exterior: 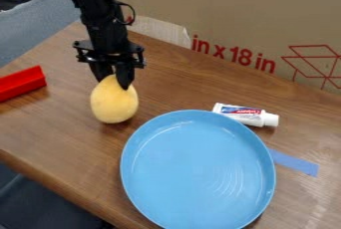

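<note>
My black gripper (115,74) is shut on a pale yellow, rounded object (115,105) hanging from its fingertips at the left-centre of the wooden table. The object is left of and above the blue plate (197,173). Whether it touches the tabletop is hard to tell.
A red block (19,82) lies at the left edge. A toothpaste tube (246,116) lies behind the plate, with blue tape (296,163) to its right. A cardboard panel (240,19) stands along the back. The table's near edge is at lower left.
</note>
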